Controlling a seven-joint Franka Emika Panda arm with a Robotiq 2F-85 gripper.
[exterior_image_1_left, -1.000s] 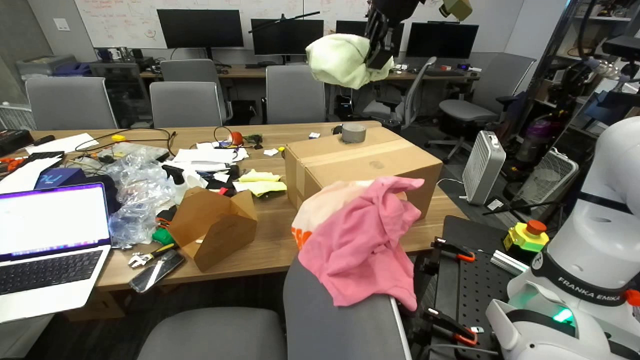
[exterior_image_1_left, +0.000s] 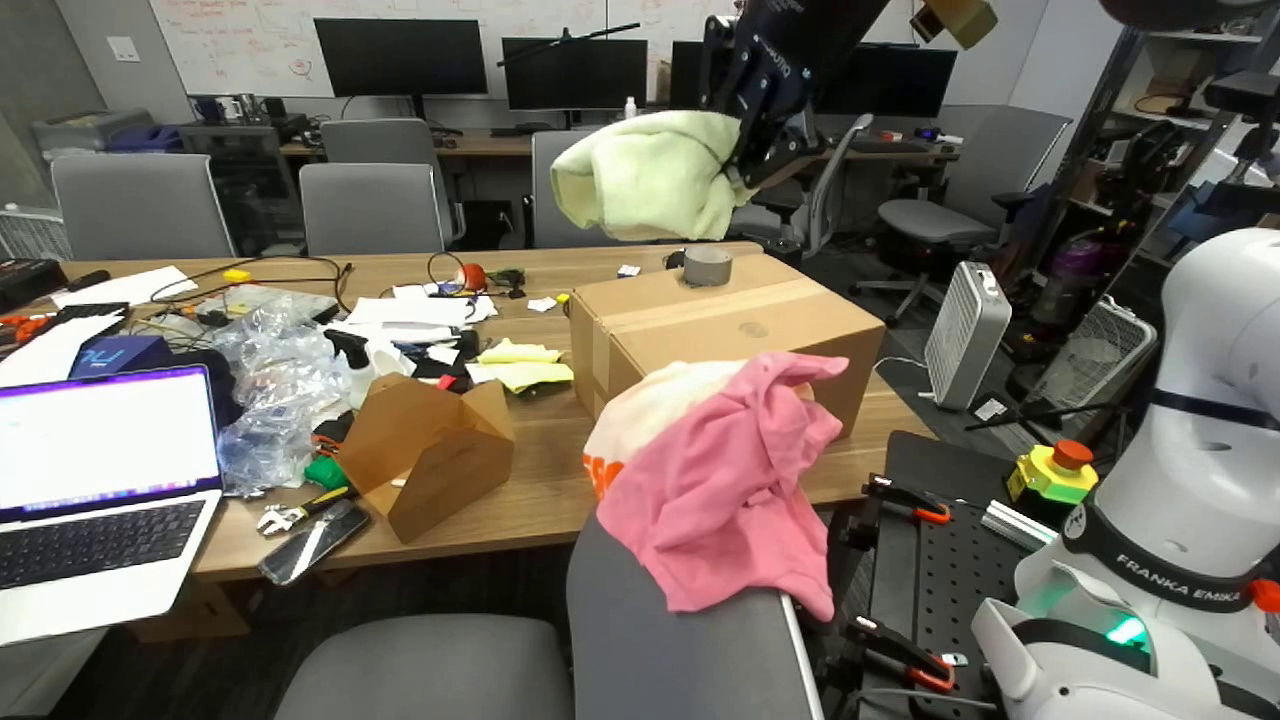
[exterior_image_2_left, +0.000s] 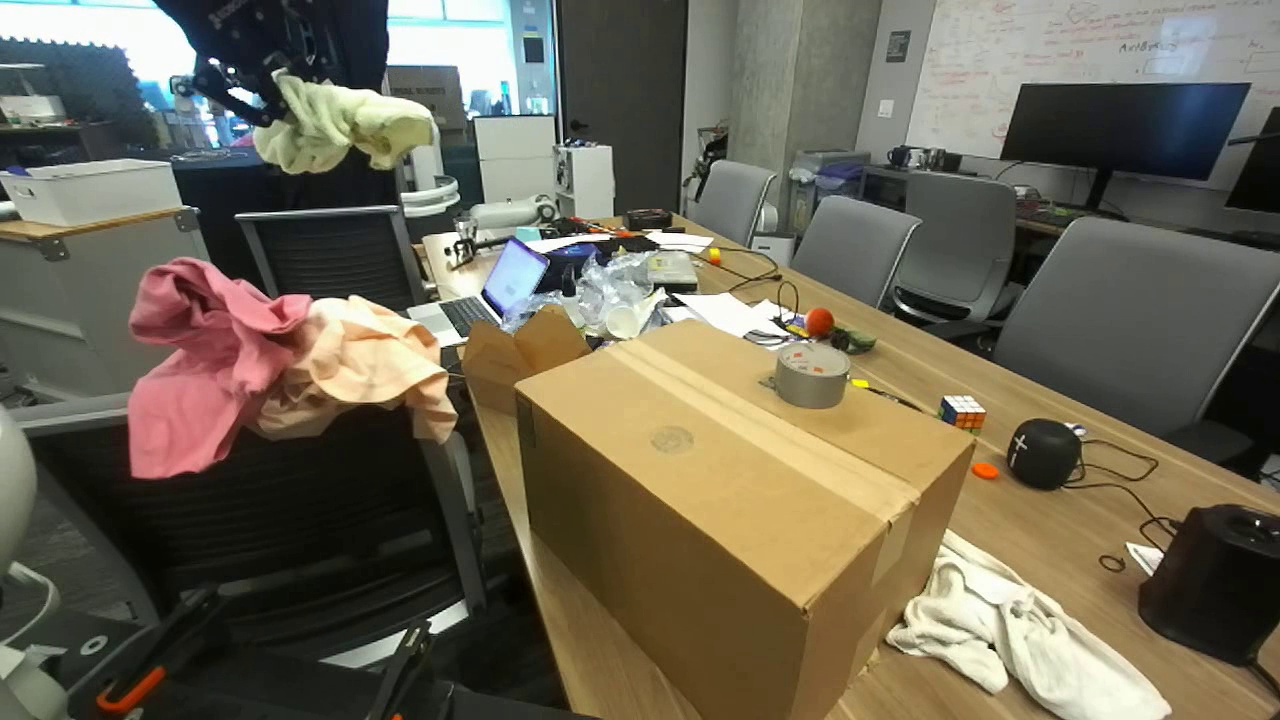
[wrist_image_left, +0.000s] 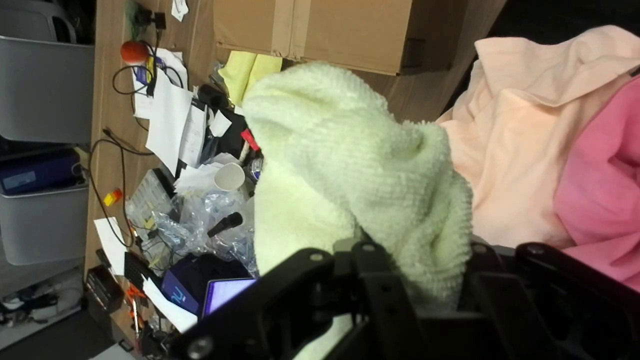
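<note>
A pale green cloth (exterior_image_1_left: 651, 175) hangs in the air, with my gripper (exterior_image_1_left: 746, 180) shut on one end of it. In the wrist view the bunched cloth (wrist_image_left: 360, 162) covers much of the middle and hides the fingertips. Exterior view 2 has the gripper (exterior_image_2_left: 266, 114) and cloth (exterior_image_2_left: 342, 126) high at the upper left, above the chairs. Draped over a chair back are a pink cloth (exterior_image_1_left: 732, 492) and a peach cloth (exterior_image_2_left: 360, 360), the two overlapping. They lie lower than my gripper and apart from the green cloth.
A large cardboard box (exterior_image_2_left: 720, 468) stands on the table, a tape roll (exterior_image_2_left: 812, 374) on top. Nearby are a small open carton (exterior_image_1_left: 426, 456), a yellow cloth (exterior_image_1_left: 522, 366), plastic wrap (exterior_image_1_left: 270, 384) and a laptop (exterior_image_1_left: 102, 480). A white cloth (exterior_image_2_left: 1020, 630) lies behind the box.
My gripper has come lower and slightly left in exterior view 1, carrying the green cloth with it. The draped cloths and the things on the table have stayed put.
</note>
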